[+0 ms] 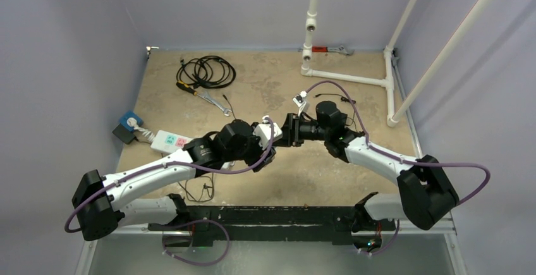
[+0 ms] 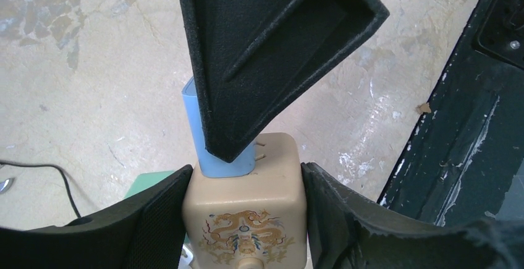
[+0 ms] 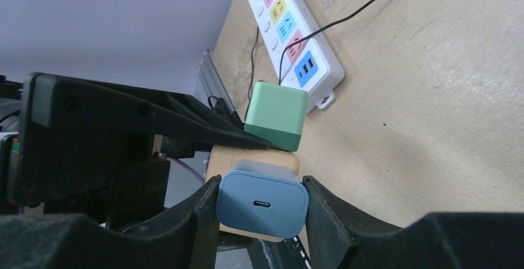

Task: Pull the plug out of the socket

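Observation:
A tan adapter block with a dragon print (image 2: 247, 232) sits between the fingers of my left gripper, which is shut on it. Against its far face stands a blue plug block (image 3: 262, 206) with a small port slot. Both fingers of my right gripper press on the sides of this blue block. Two thin metal pins (image 2: 260, 150) show beside it in the left wrist view. A green block (image 3: 276, 111) sits on another face of the tan one. In the top view the arms hide all of these between them.
A white power strip (image 1: 165, 141) lies at the left, near a blue adapter (image 1: 129, 121). Coiled black cable (image 1: 205, 71) and a wrench (image 1: 215, 102) lie behind. White pipes (image 1: 347, 78) stand at the back right. The front middle of the table is clear.

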